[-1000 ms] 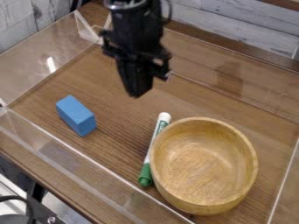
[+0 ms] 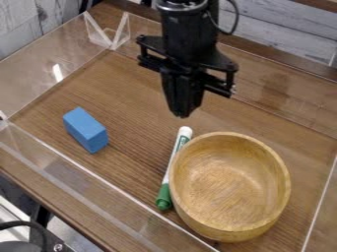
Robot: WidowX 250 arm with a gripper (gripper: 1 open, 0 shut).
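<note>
The black gripper (image 2: pixel 184 100) hangs in the upper middle of the camera view, above the wooden surface; whether its fingers touch is hard to tell, and nothing shows held. Below it lies a slim white and green marker (image 2: pixel 172 167), just left of a round pale yellow bowl (image 2: pixel 231 187). A blue block (image 2: pixel 85 129) rests on the left part of the surface.
A wooden tray floor (image 2: pixel 132 177) with clear side walls fills the view. The back left and right of it are bare. A black cable lies at the lower left corner, outside the clear wall.
The arm and gripper have moved toward the right and come nearer the front, in line above the marker's upper end. The bowl, marker and block have not moved.
</note>
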